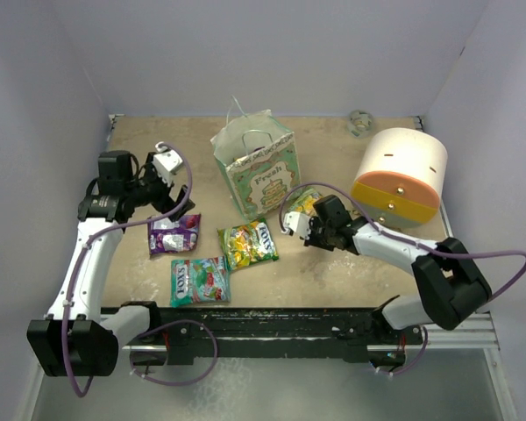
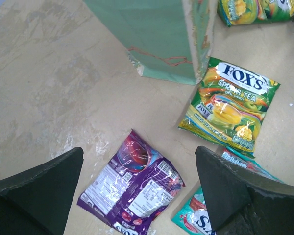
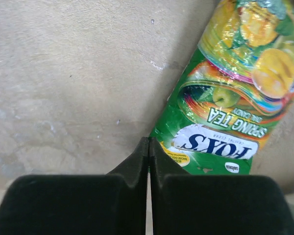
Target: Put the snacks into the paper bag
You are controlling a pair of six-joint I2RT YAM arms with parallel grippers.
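Several snack packs lie flat: a purple one (image 1: 174, 234), a green-yellow Fox's pack (image 1: 248, 244) and a teal one (image 1: 200, 281). Another Fox's pack (image 3: 230, 103) lies partly hidden under the right arm. The green paper bag (image 1: 265, 175) stands upright at back centre with its top open. My left gripper is open above the table, with the purple pack (image 2: 132, 188) in the gap seen beneath it and nothing held. My right gripper is shut, its tips at the near corner of the Fox's pack; no pack shows between them.
A rounded cabinet (image 1: 410, 162) with yellow drawers stands on the right, close behind the right arm. A small clear glass (image 1: 359, 123) sits at the back edge. Bare table (image 1: 289, 276) lies front of centre.
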